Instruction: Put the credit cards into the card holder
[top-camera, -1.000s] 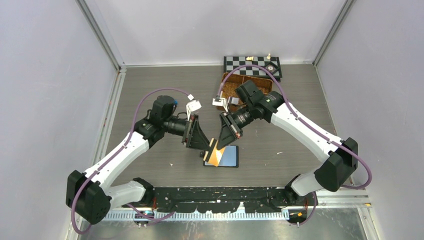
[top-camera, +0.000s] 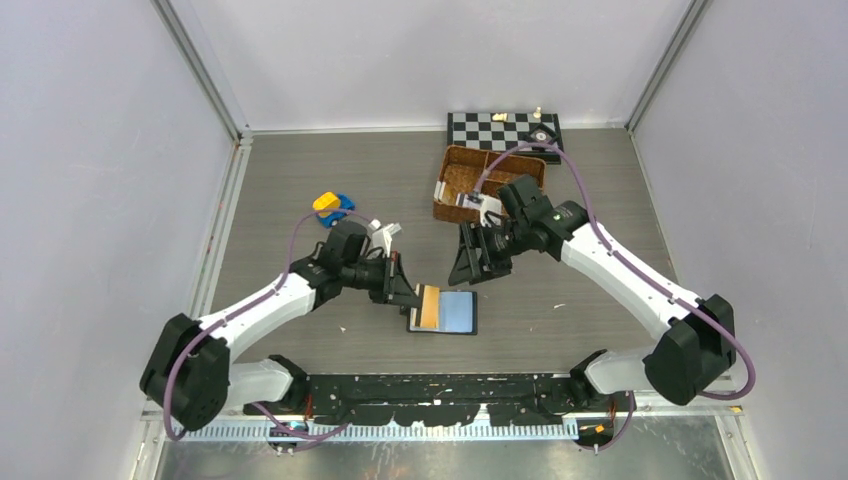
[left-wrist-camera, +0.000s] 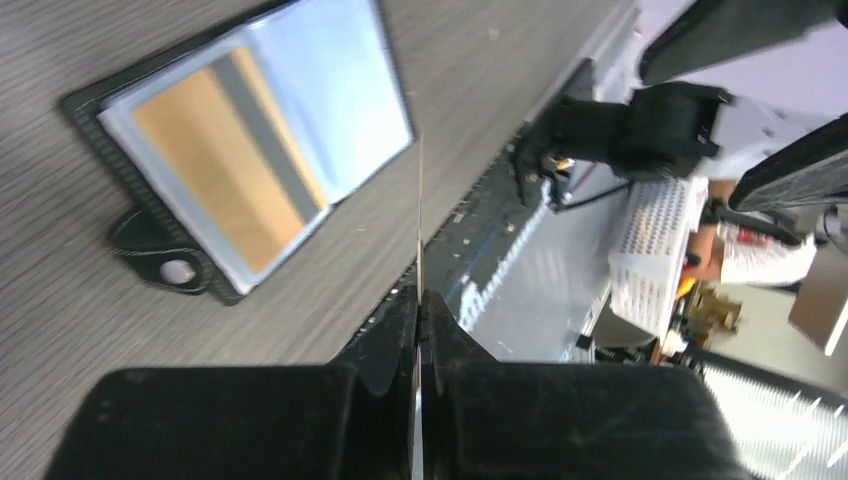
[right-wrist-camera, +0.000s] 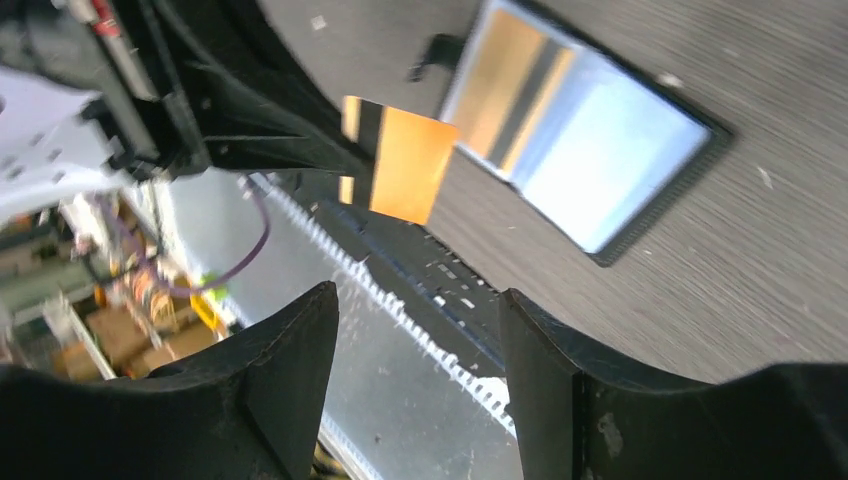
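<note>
An orange card with a black stripe juts from my left gripper, whose fingers are pressed together on it; in the left wrist view the card shows only as a thin upright edge. Below it on the table lies the open card holder (top-camera: 459, 312), black-rimmed with clear bluish sleeves. One side of it bears an orange, black-striped card (left-wrist-camera: 225, 155); the other side (left-wrist-camera: 330, 90) looks plain pale blue. To the right of the held card, my right gripper stands open and apart from it, nothing between its fingers.
Behind the right gripper sits a brown wicker basket (top-camera: 458, 168) with pale cards in it, and a chessboard (top-camera: 490, 131) beyond. A yellow and blue object (top-camera: 330, 204) lies back left. Table right of the holder is clear.
The right gripper has let go of the orange card and drawn back to the right and away from the front edge. The card stays with the left gripper, which is lower over the holder.
</note>
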